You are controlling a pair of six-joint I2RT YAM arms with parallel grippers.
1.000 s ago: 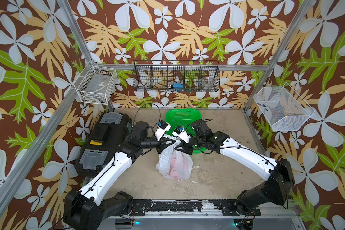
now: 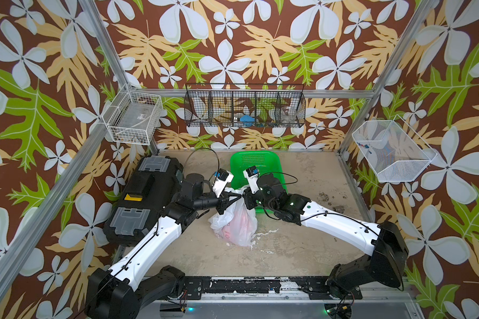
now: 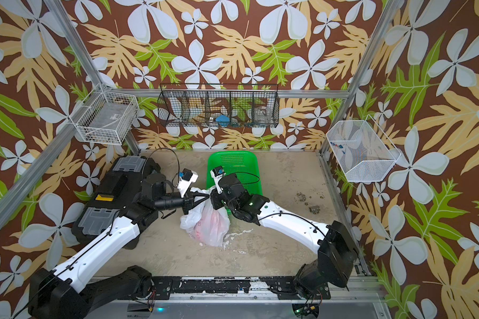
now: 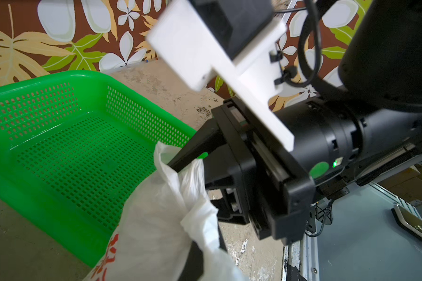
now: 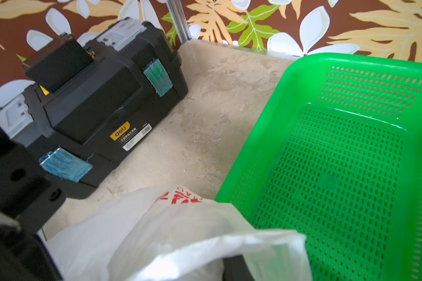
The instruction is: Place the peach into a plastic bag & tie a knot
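Note:
A thin white plastic bag (image 2: pixel 234 226) with red print hangs upright below both grippers, its lower part full and pinkish. The peach itself cannot be made out through the plastic. At the bag's gathered neck, my left gripper (image 2: pixel 234 200) is shut on the plastic; its dark fingers (image 4: pixel 192 263) are partly covered by folds in the left wrist view. Close against the right side of the neck is my right gripper, its fingers somewhat apart, with the bag's rim (image 5: pixel 267 241) draped around them.
A green perforated basket (image 2: pixel 255 158) stands empty right behind the bag. The black toolbox (image 2: pixel 143 196) sits to the left. Wire baskets (image 2: pixel 244 109) hang at the back and sides. The right side of the table is clear.
My right gripper has turned more upright and moved slightly left, close to the left gripper. The bag's lower part has swung a little left. My left arm is almost still.

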